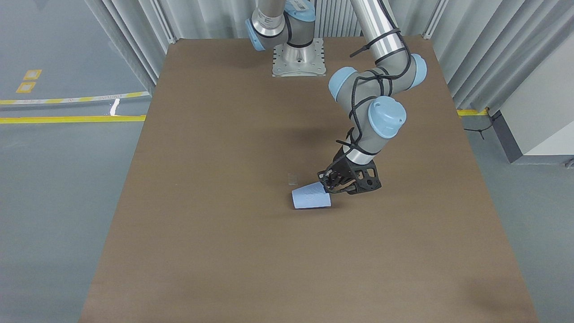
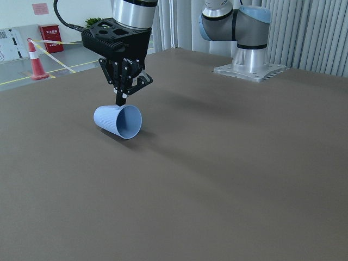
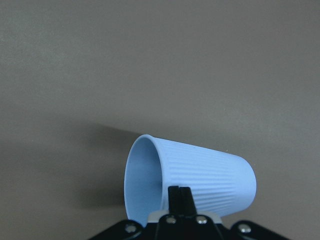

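Note:
A ribbed light-blue cup (image 1: 309, 197) lies on its side on the brown tabletop (image 1: 242, 242); the left view shows its open mouth (image 2: 128, 122) facing that camera. My gripper (image 2: 120, 102) is pointed down with its fingertips just at the cup's upper side. In the wrist view the black fingertips (image 3: 179, 192) are together in front of the cup (image 3: 210, 177), near its rim, with nothing seen between them. Whether they touch the cup I cannot tell.
The base of my arm (image 1: 298, 64) stands at the back edge of the table (image 2: 228, 179). The rest of the tabletop is clear, with floor beyond its side edges.

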